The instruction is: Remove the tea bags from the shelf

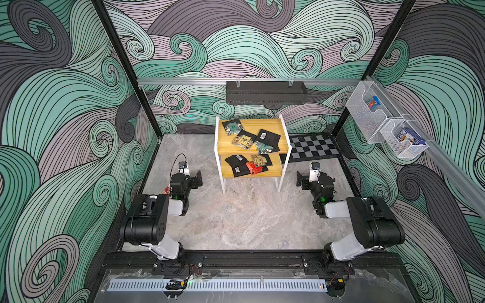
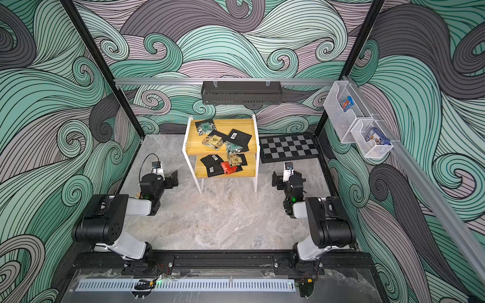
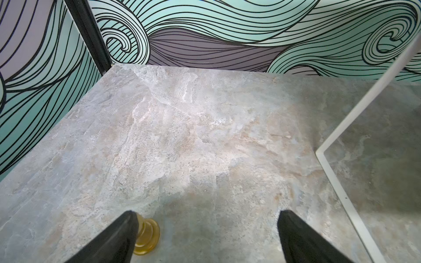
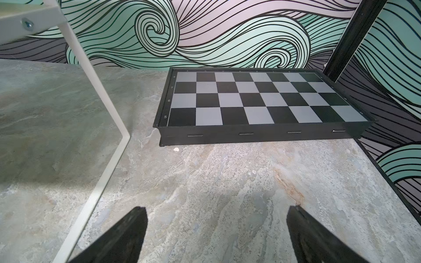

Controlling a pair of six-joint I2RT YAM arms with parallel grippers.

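A two-tier wooden shelf (image 1: 272,126) with white legs stands mid-table. On its upper tier lie several tea bags: a green-and-black one (image 1: 232,127), a gold one (image 1: 244,141), a black one (image 1: 268,137) and a green-fronted one (image 1: 263,147). The lower tier holds more, among them a red tea bag (image 2: 228,167), a gold one (image 2: 234,159) and black ones (image 2: 211,160), partly overlapping. Left of the shelf, my left gripper is open over bare table. My right gripper is open too, right of the shelf, nothing between its fingers.
Behind my right gripper lies a folded chessboard (image 4: 263,98). A small gold piece (image 3: 148,236) sits by the left gripper's finger. White mesh baskets (image 1: 364,113) hang on the right, a dark tray (image 1: 266,96) at the back. The front table is clear.
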